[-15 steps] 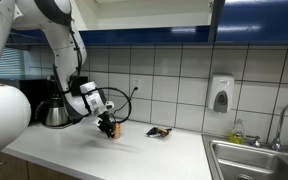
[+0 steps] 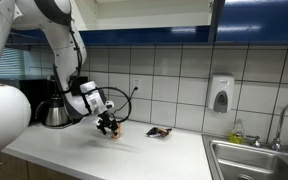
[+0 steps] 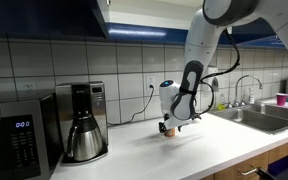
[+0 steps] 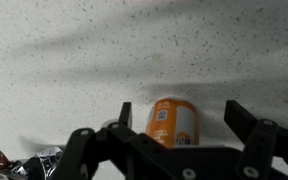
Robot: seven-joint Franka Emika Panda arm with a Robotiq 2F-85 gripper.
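Note:
An orange pill-type bottle [image 4: 173, 122] with a pale label shows at the lower middle of the wrist view, between the two dark fingers and closer to the left one. My gripper is open, with a clear gap on the bottle's right side. In the first exterior view the gripper [image 2: 107, 129] hangs low over the counter beside the orange bottle [image 2: 120, 130]. The second exterior view has the bottle [image 3: 171, 131] partly hidden behind the gripper. The bottle's lower part is covered by the gripper body in the wrist view.
A crumpled dark, shiny packet [image 2: 158, 132] lies on the counter [image 2: 149, 155], to the bottle's right. Further right is the sink [image 2: 249, 160]. A coffee maker [image 3: 82, 120] and a microwave [image 3: 16, 140] stand at the other end. The counter's front is clear.
My gripper has shifted very slightly up in the first exterior view. The bottle and packet look unmoved.

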